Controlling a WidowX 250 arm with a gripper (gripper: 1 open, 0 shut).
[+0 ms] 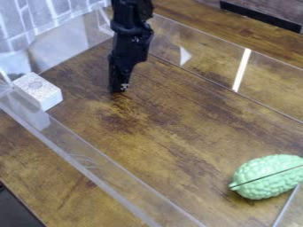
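Observation:
My black gripper (120, 85) is low over the wooden table inside a clear-walled enclosure, in the upper left of the camera view, pointing down. Its fingertips are small and dark against the wood; it looks shut, and I see nothing held in it. To its left, apart from it, lies a white speckled block (37, 90). A light green, bumpy, melon-like object (270, 174) lies at the lower right, far from the gripper.
Transparent walls (95, 168) border the workspace on several sides. The middle of the wooden table (178, 133) is bare. A white curtain-like cloth (35, 27) hangs at the back left.

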